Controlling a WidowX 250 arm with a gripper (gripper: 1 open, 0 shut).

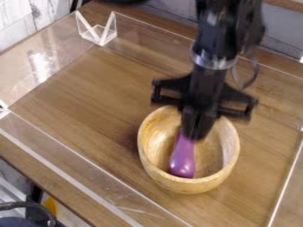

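Note:
A wooden bowl (157, 158) stands at the centre right of the table, with a purple eggplant-shaped toy (182, 158) lying in it. The black gripper (194, 122) is above the bowl, motion-blurred, its tips over the upper end of the toy. Whether anything is between its fingers is hidden by blur, and whether it is open or shut is hard to make out.
The wooden table (83, 102) is clear to the left and right of the bowl. A clear panel runs along the left edge, and a small clear V-shaped piece (97, 28) sits at the back left.

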